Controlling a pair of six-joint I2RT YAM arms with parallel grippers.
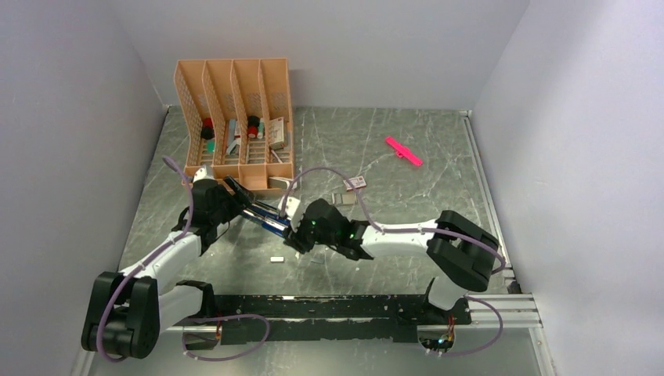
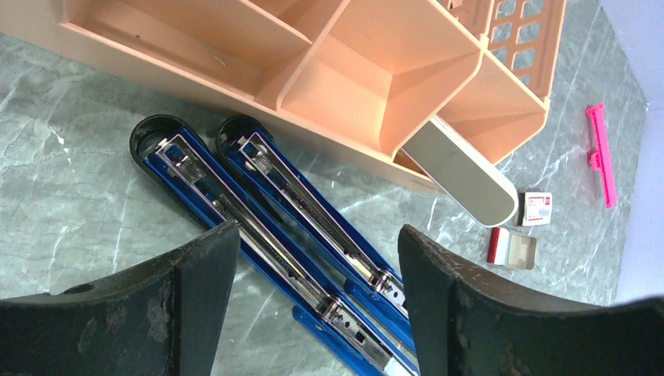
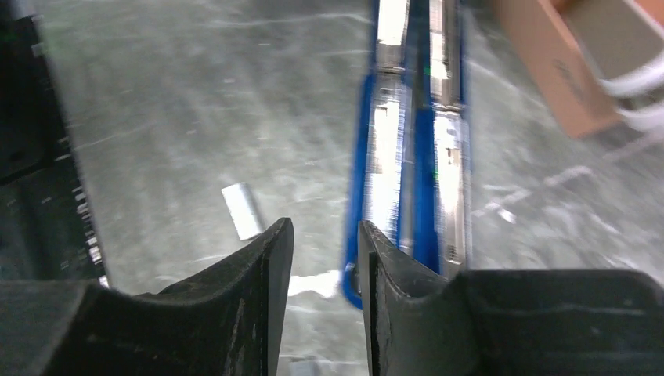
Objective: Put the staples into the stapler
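Two long blue stapler bodies (image 2: 266, 243) lie side by side on the table, folded open with their metal channels facing up. My left gripper hovers over them, fingers apart and empty. Across their front end is my right gripper, its fingers parted by a narrow gap with nothing held. A small white strip (image 3: 243, 211), perhaps staples, rests on the table left of the right fingers. In the top view a thin grey strip (image 1: 317, 261) lies to the right of the white strip (image 1: 277, 259). Whether staples sit inside the channels I cannot tell.
A tan organizer (image 1: 192, 149) stands behind the staplers, close to their rear ends. Two small boxes, one whitish (image 1: 355, 182) and one grey (image 1: 343, 199), lie right of it. A pink object (image 1: 404, 152) is farther right. The right side of the table is mostly clear.
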